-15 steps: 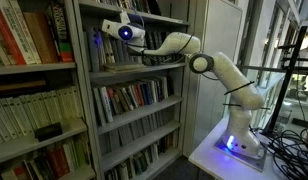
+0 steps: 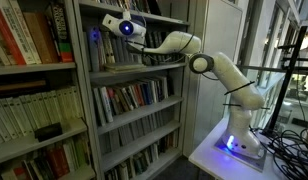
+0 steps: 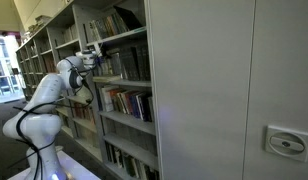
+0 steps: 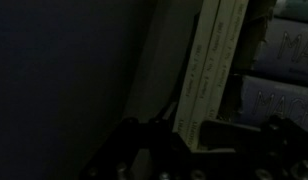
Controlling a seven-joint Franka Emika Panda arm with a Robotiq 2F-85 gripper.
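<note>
Three thin cream-coloured books [image 4: 212,75] stand side by side in the wrist view, small print running along their spines. My gripper is shut on the lower end of these pale books, with a dark finger on either side; the picture is too dark to show the contact fully. At the upper shelf, my gripper [image 2: 108,24] reaches in among the books in exterior view 1. Seen from the other side, the robot arm [image 3: 78,64] extends up to that shelf, and the held books cannot be made out there.
Blue-grey volumes [image 4: 279,100] lie close to the right of the pale books, while a dark gap is on the left. The tall bookcase [image 2: 84,90] has a vertical divider near my gripper. Below, rows of books [image 2: 132,95] fill further shelves.
The arm's wrist has risen slightly over the last second in exterior view 1. The books on the shelves show no clear movement.
</note>
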